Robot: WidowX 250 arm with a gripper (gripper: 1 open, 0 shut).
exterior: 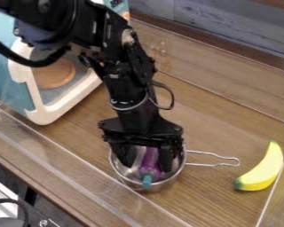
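My black gripper (145, 152) is lowered into a steel pot (162, 183) with a wire handle (216, 163), its fingers open around a purple object with a teal end (149, 165). Whether the fingertips touch that object is hard to tell, as the gripper hides part of it.
A yellow banana (262, 169) lies to the right of the pot. A light blue and white appliance (40, 107) stands at the upper left. Bare wood surface lies behind the pot and banana.
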